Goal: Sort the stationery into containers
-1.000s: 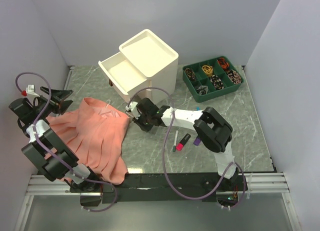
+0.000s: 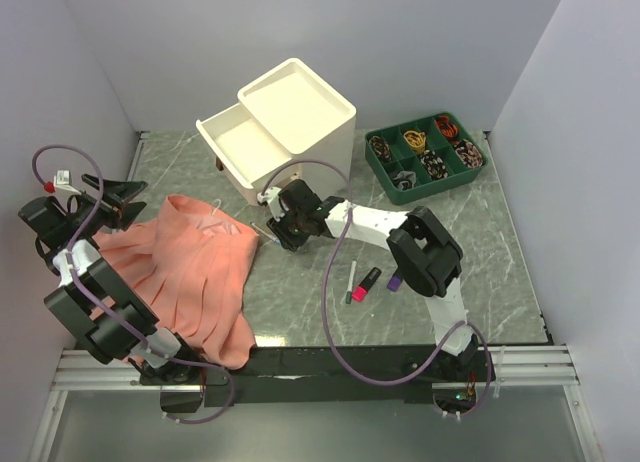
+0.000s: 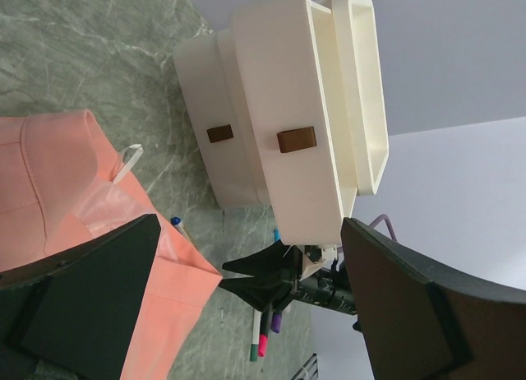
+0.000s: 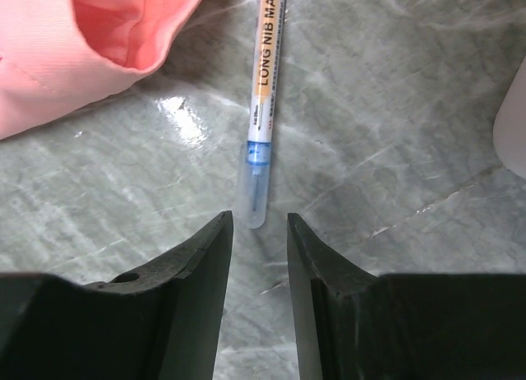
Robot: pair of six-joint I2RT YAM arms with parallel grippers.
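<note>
A white marker with a clear blue-banded cap (image 4: pixel 263 76) lies on the table by the pink cloth bag (image 2: pixel 190 267). My open right gripper is over the cap end of this marker, with no visible grip on it. At the far left, my left gripper (image 2: pixel 130 204) stands open and empty above the bag's side. Farther right lie a white pen with a green end (image 2: pixel 350 282), a black marker with a pink cap (image 2: pixel 366 284) and a purple piece (image 2: pixel 394 281), partly covered by the right arm.
A white drawer unit (image 2: pixel 325 147) stands at the back, its upper drawer (image 2: pixel 240 147) pulled out. A green divided tray (image 2: pixel 425 194) with coiled cords is at the back right. Bare table (image 2: pixel 290 307) shows in front.
Compared with a second ago, my right gripper has shifted slightly right and back, uncovering the marker beside the bag. The left arm has hardly moved.
</note>
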